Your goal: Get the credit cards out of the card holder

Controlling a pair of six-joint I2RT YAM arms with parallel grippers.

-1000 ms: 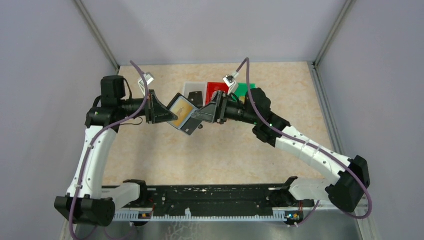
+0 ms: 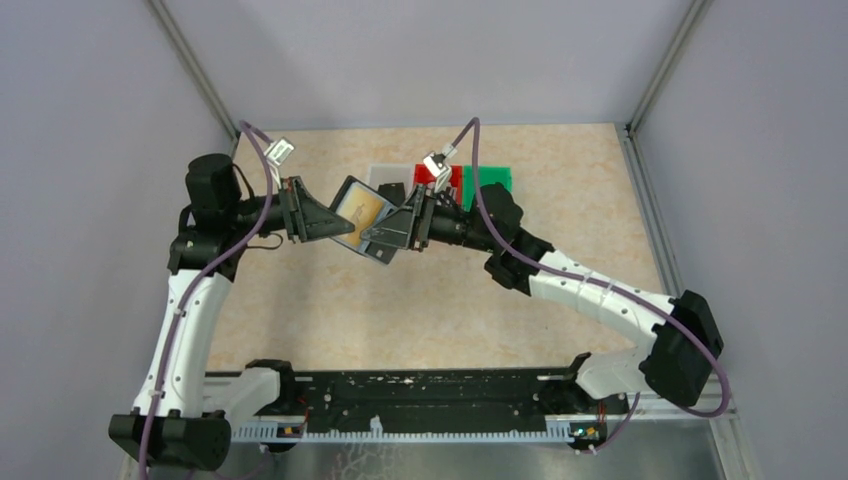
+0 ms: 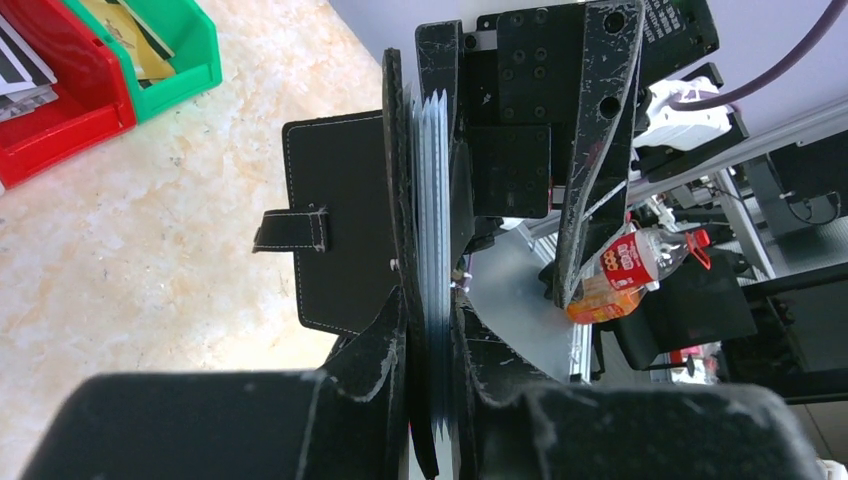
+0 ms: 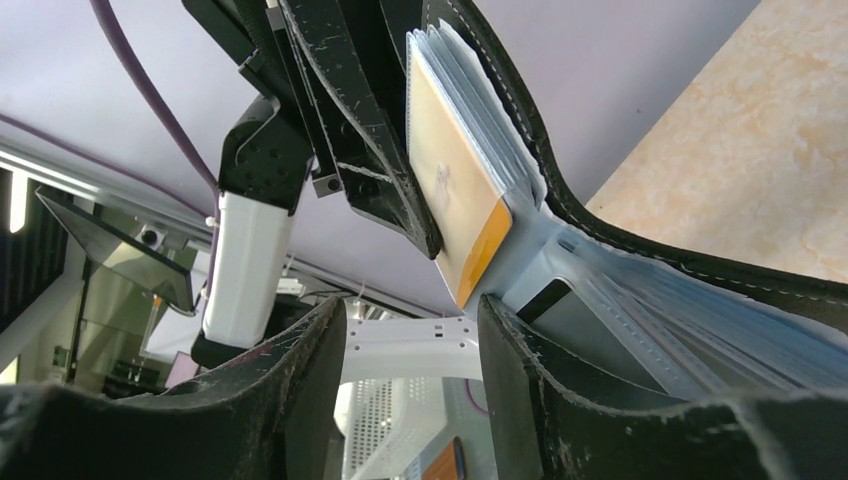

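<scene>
Between the two grippers, the black card holder [image 2: 375, 250] is held up open, its clear sleeves seen edge-on in the left wrist view. My left gripper is shut on the holder. A stack of cards [image 4: 455, 170], pale yellow on its face with an orange strip, sits in the sleeves. My right gripper is part open at the holder's other side, with its fingertips close to the sleeves; whether they touch cannot be told.
Bins stand at the back: white [image 2: 388, 172], red [image 3: 70, 140] and green [image 3: 190, 75], with cards in the red and green ones. The front of the table [image 2: 430, 320] is clear.
My right gripper has moved left, closer to the holder. My left gripper and the holder have shifted slightly left.
</scene>
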